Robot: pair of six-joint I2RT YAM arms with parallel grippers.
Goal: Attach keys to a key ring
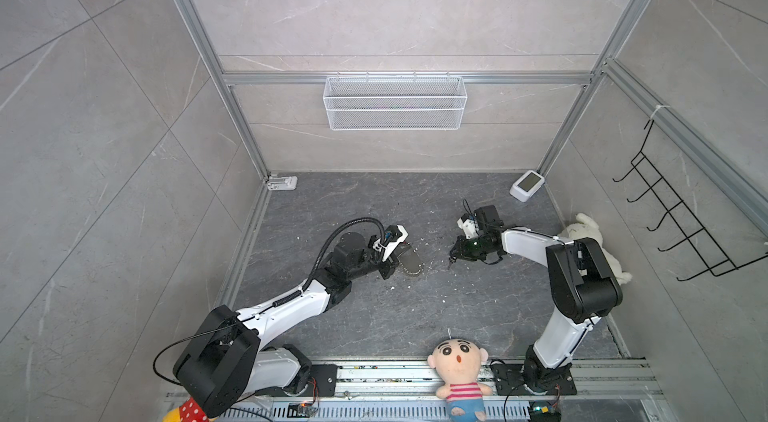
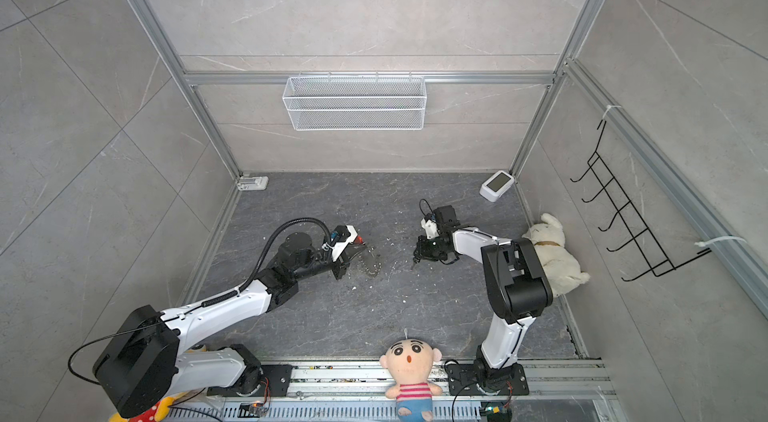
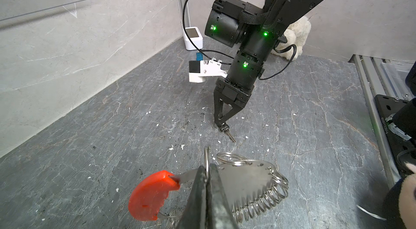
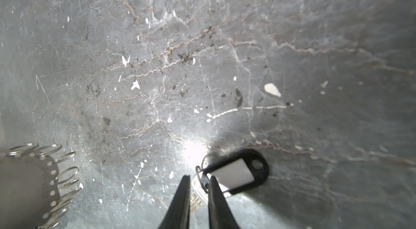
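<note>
A steel plate fringed with wire rings [image 3: 251, 181], with a red handle [image 3: 149, 196], is at my left gripper, whose fingers are shut together in front of it. A small key with a black-edged tag [image 4: 234, 172] and a thin ring lies on the floor. My right gripper is down at it, fingers part open around the ring end; whether they touch it is unclear. The same key shows below the right fingertips in the left wrist view.
A white device [image 1: 528, 184] stands at the back right, a white plush [image 2: 560, 262] at the right wall. A doll [image 1: 457, 366] sits at the front edge. The floor [image 1: 440, 302] around the grippers is mostly clear.
</note>
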